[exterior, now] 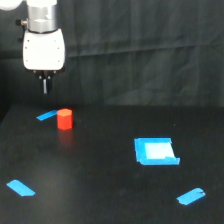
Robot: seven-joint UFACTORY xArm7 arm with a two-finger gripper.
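Observation:
A red block (pixel 65 119), upright with a flat top, stands on the black table at the left. The gripper (pixel 45 87) hangs above and a little to the left of the block, well clear of it. Its fingers look close together, but they are too small here to tell whether the gripper is open or shut. No object shows at the fingertips. To the right lies a white square (pixel 158 151) framed in blue tape.
Strips of blue tape lie flat on the table: one (pixel 47 115) behind the block, one (pixel 20 188) at the front left, one (pixel 191 196) at the front right. Between block and white square the table is bare. A dark curtain (pixel 140 55) hangs behind.

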